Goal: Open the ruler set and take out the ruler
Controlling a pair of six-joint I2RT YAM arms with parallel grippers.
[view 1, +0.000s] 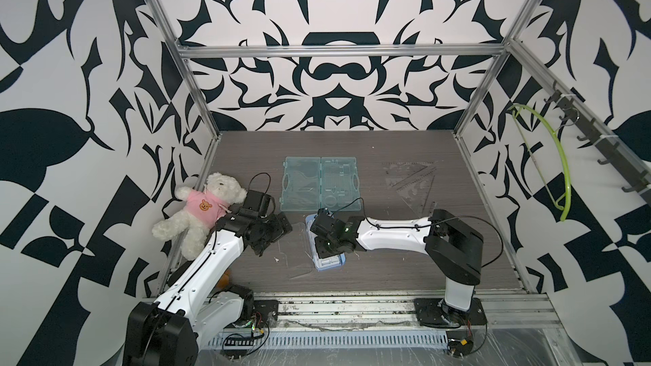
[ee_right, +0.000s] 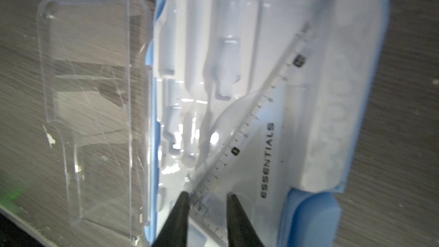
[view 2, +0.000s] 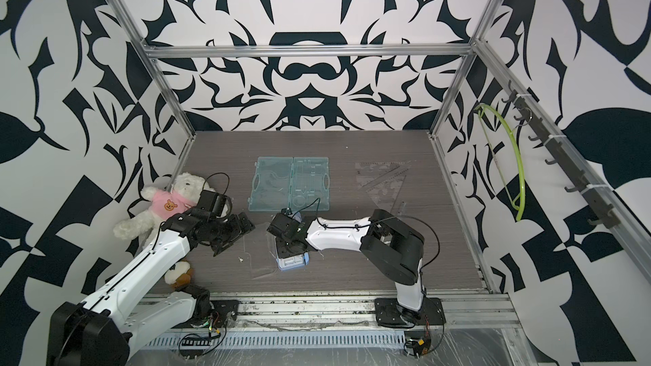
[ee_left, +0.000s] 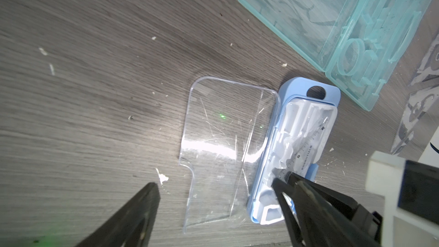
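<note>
The opened blue ruler set [ee_left: 292, 123] lies on the table [ee_left: 91, 87], its clear lid [ee_left: 215, 151] spread flat to its left. A clear ruler [ee_right: 256, 109] sits diagonally in the white tray. My right gripper is low over the tray at the ruler, its fingertips apart and blurred; whether they touch it I cannot tell. My left gripper hangs open to the left of the set, above the table, holding nothing.
An open teal case [view 1: 301, 183] lies behind the set, clear triangles [view 1: 410, 183] at the back right. A white teddy bear [view 1: 203, 210] in pink leans at the left wall.
</note>
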